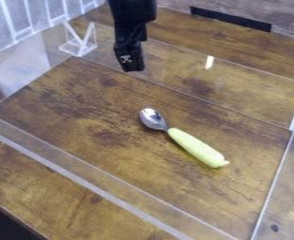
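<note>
My black gripper (131, 58) hangs at the top of the view, above the back part of the wooden surface and apart from the spoon. It is seen from the side, so its fingers are hard to make out. A spoon (192, 145) with a steel bowl and a pale yellow-green handle lies diagonally near the middle, below and to the right of the gripper.
Clear plastic walls (293, 164) surround the area on the wooden table (50, 206). A clear plastic bracket (79, 42) stands at the back left corner. The surface around the spoon is clear.
</note>
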